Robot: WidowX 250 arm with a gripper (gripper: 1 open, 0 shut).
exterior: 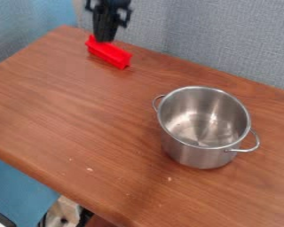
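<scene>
A red block (111,53) lies on the wooden table near its back left. Just above its left end is my black gripper (104,35), seen at the top of the view, with nothing visible held in it; its fingertips are small and dark, and the fingers look closed. A steel pot (204,156) with two handles stands upright on the right part of the table, empty.
The wooden table (74,124) is otherwise clear on the left and in the middle. A grey textured wall (216,44) runs along the back. Blue surface shows past the table's front left edge.
</scene>
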